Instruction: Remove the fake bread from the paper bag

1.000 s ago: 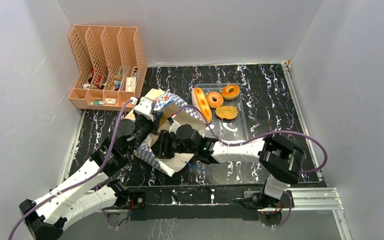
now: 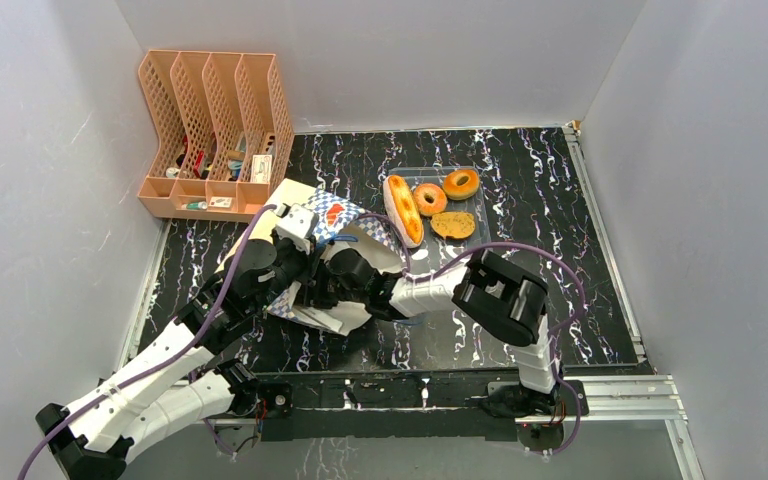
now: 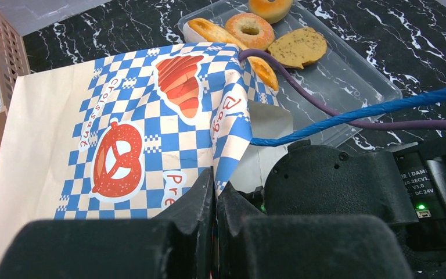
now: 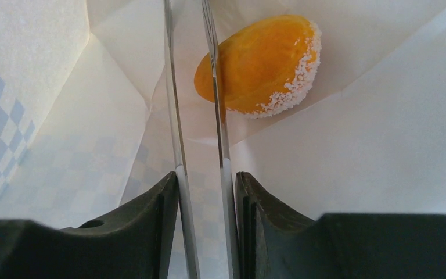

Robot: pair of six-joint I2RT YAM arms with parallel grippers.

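Observation:
The checked paper bag (image 3: 128, 139) lies open toward the right side in the left wrist view, its edge pinched by my shut left gripper. My right gripper is inside the bag, holding metal tongs that reach over an orange bun with white sprinkles (image 4: 267, 70). The bun lies on the white paper at their tips and to their right. Whether the tongs touch it I cannot tell. In the top view the right arm's wrist covers the bag's mouth.
A clear tray (image 2: 465, 240) at the back right holds a baguette (image 2: 404, 210), two bagels and a bread slice (image 2: 453, 225). An orange plastic mesh organiser (image 2: 157, 200) stands at the back left. Purple and blue cables cross the bag and tray.
My right arm has moved further left and up into the bag, its elbow swinging toward the back. My left arm has shifted slightly, with the bag's top flattening out.

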